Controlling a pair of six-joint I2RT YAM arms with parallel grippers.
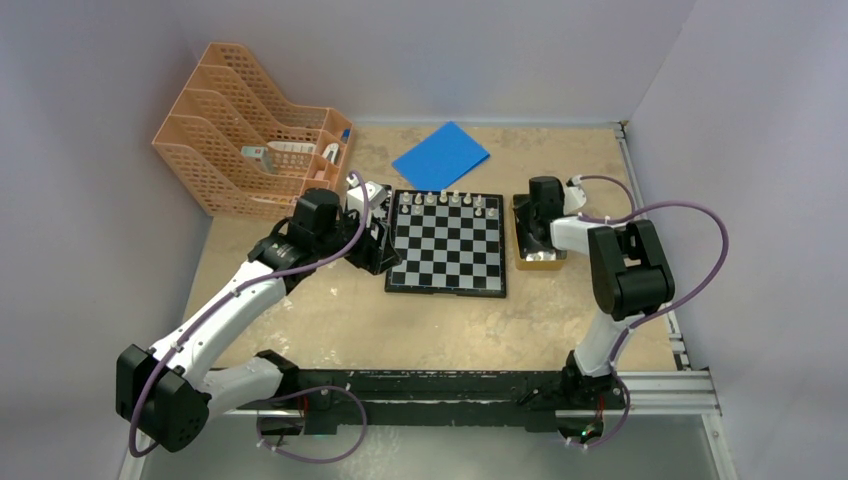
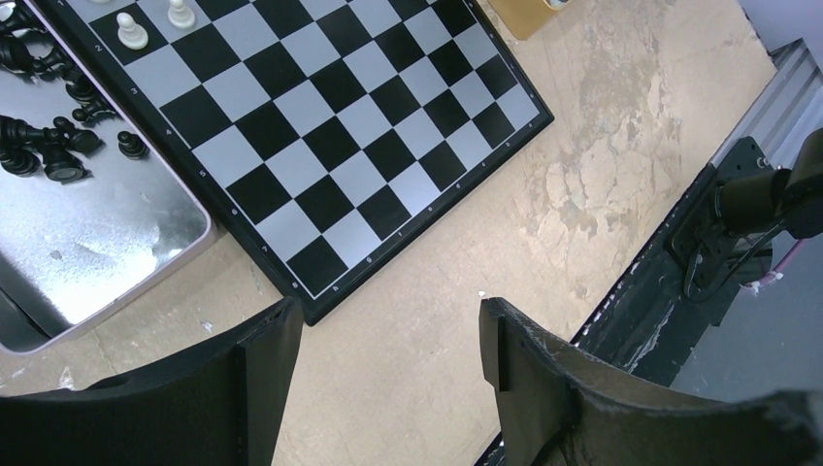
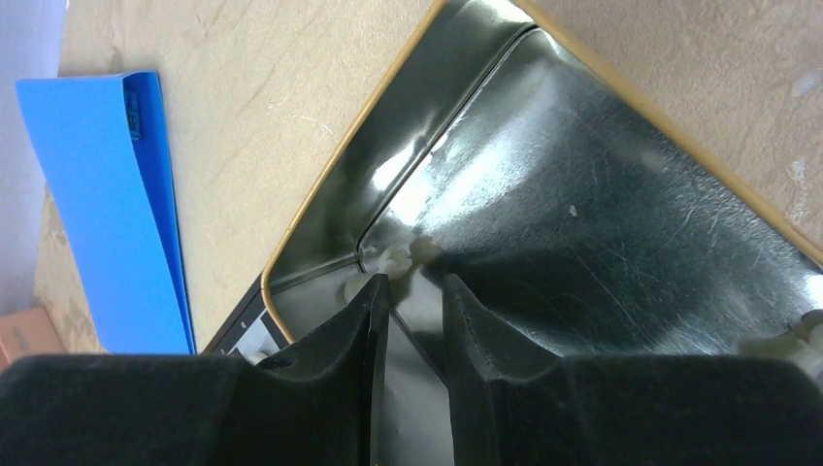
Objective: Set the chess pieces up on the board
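Observation:
The chessboard (image 1: 447, 243) carries a nearly full back row of white pieces and several white pawns (image 2: 132, 31) at its far side. In the right wrist view, a white piece (image 3: 393, 262) lies in the corner of the box (image 3: 330, 175), partly hidden by a fingertip. My right gripper is inside the box, its fingers parted by a narrow gap right at that piece; no grip on it shows. Over the board's left edge, my left gripper stands wide open and empty. Black pieces (image 2: 60, 146) lie in a metal tray (image 2: 107, 218) left of the board.
More white pieces (image 3: 801, 345) lie at the box's other end. A blue folder (image 1: 440, 156) rests behind the board, and an orange organiser (image 1: 235, 140) stands at the back left. The table in front of the board is clear.

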